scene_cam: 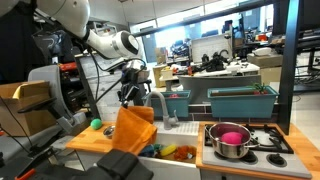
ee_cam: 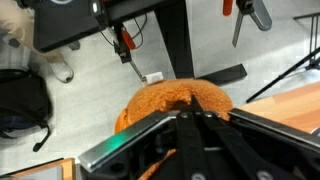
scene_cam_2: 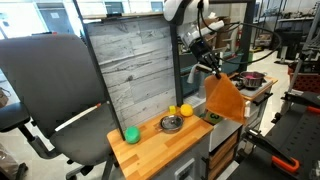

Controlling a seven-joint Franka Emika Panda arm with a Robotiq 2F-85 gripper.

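An orange towel (scene_cam: pixel 135 130) hangs from my gripper (scene_cam: pixel 128 100), which is shut on its upper part. In exterior view 2 the towel (scene_cam_2: pixel 226 98) drapes down below the gripper (scene_cam_2: pixel 216 75), beside the wooden counter's far end. From the wrist, the towel (ee_cam: pixel 158 103) shows bunched under the dark fingers (ee_cam: pixel 140 145), with grey floor and a strip of wood beyond it. The sink basin (scene_cam: pixel 148 152) is partly covered by the towel in exterior view 1; several colourful items (scene_cam: pixel 180 153) lie in it.
A silver pot (scene_cam: pixel 231 149) with something pink inside sits on the stove at right. A faucet (scene_cam: pixel 164 100) rises behind the sink. On the wooden counter (scene_cam_2: pixel 150 153) are a green ball (scene_cam_2: pixel 132 134), a metal bowl (scene_cam_2: pixel 171 124) and yellow items. An office chair (scene_cam_2: pixel 75 120) stands nearby.
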